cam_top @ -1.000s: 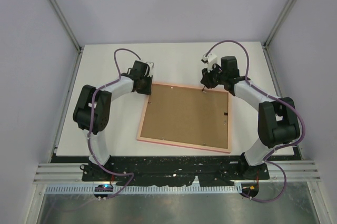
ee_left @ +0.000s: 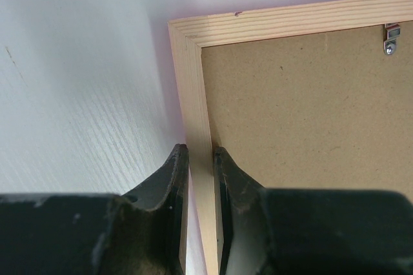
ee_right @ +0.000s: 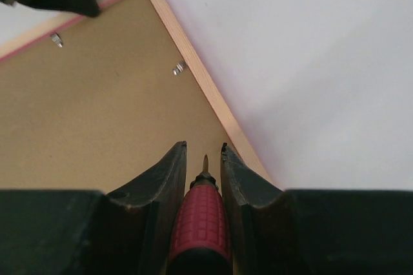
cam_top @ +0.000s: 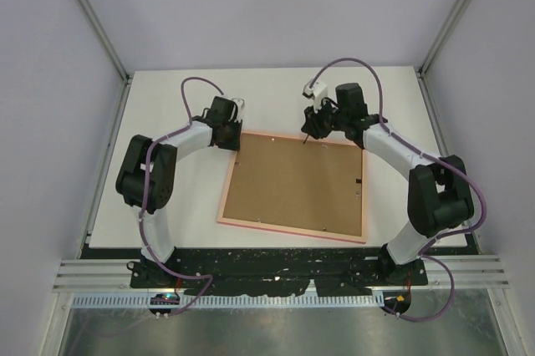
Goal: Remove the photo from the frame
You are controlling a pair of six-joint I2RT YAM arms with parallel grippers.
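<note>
The wooden frame [cam_top: 224, 193] lies back-up on the table, its brown backing board [cam_top: 292, 189] held by small metal clips [ee_left: 390, 39]. My left gripper is shut on the frame's side rail near a corner. My right gripper is shut on a red-handled screwdriver [ee_right: 199, 223]; its thin tip is over the board beside the top rail, between clips in the top view.
White table [cam_top: 142, 105] surrounds the frame, with free room above it and at both sides. Pale walls border the table at back and sides.
My right gripper has moved left along the top rail with the screwdriver, away from the clip it was at. My left gripper has not moved.
</note>
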